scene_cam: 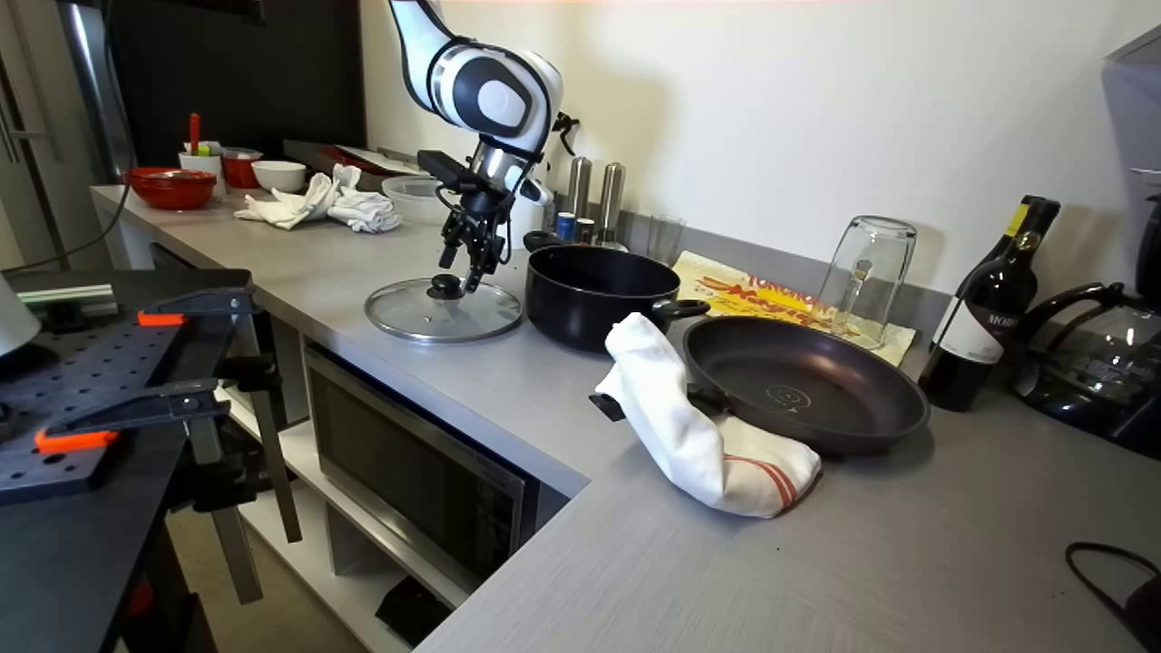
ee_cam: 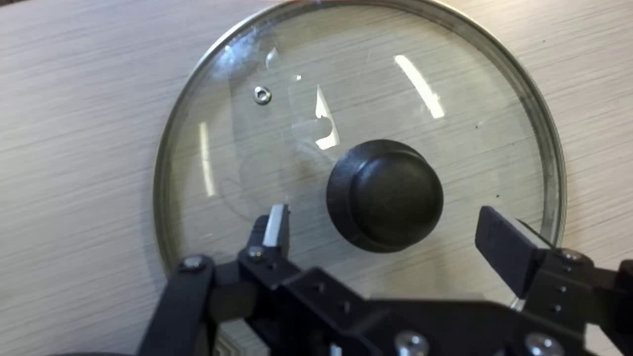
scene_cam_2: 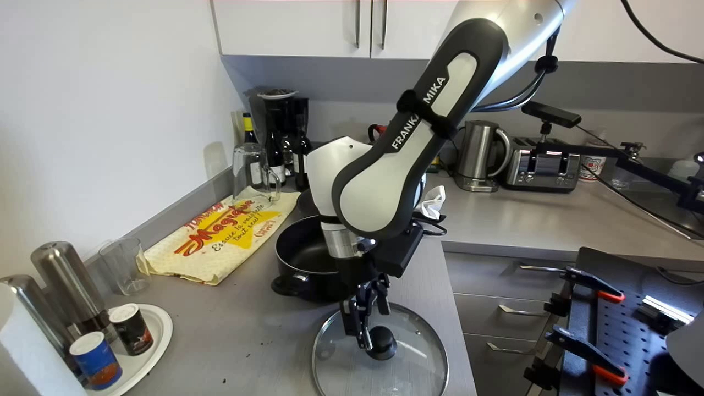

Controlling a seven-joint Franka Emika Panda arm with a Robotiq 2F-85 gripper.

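A round glass lid (scene_cam: pixel 418 316) with a metal rim and a black knob (scene_cam: pixel 443 287) lies flat on the grey counter, knob up. My gripper (scene_cam: pixel 458 272) is over it, pointing down, fingers open and empty. From the wrist camera, the knob (ee_cam: pixel 388 199) appears between the spread fingers and a little ahead of them, clear of both pads (ee_cam: pixel 504 246). Exterior view 2 has one finger (scene_cam_2: pixel 363 336) close beside the knob; whether it touches cannot be told there. An uncovered black pot (scene_cam: pixel 593 299) stands right next to the lid.
A dark frying pan (scene_cam: pixel 811 381) and a white cloth (scene_cam: pixel 707 446) lie further along the counter. By the wall are a yellow towel (scene_cam_2: pixel 224 231), a glass mug (scene_cam_2: pixel 251 171) and a plate (scene_cam_2: pixel 165 330) with small cans. Bare counter (scene_cam_2: pixel 251 350) lies between plate and lid.
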